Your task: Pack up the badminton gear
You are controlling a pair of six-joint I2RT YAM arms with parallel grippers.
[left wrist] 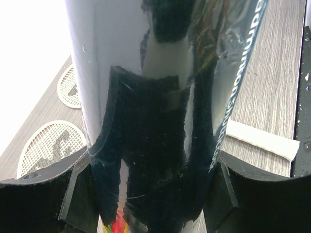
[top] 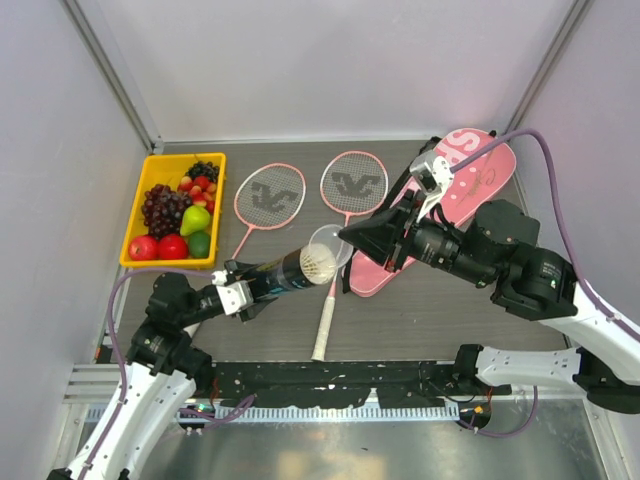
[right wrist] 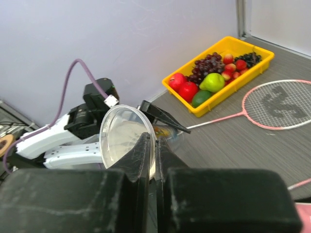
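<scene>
My left gripper holds a dark shuttlecock tube [top: 278,275], its open end with white shuttlecocks facing right. My right gripper is shut on the clear lid [top: 328,240], held just off that end in the top view. Two pink rackets, one [top: 268,195] at left and one [top: 352,181] nearer the bag, lie on the grey table. The pink racket bag [top: 478,170] lies at the right, partly under my right arm.
A yellow basket of fruit [top: 131,240] stands at the back left. Walls [top: 300,70] enclose the table at back and sides. Bare table [top: 270,340] shows at the front.
</scene>
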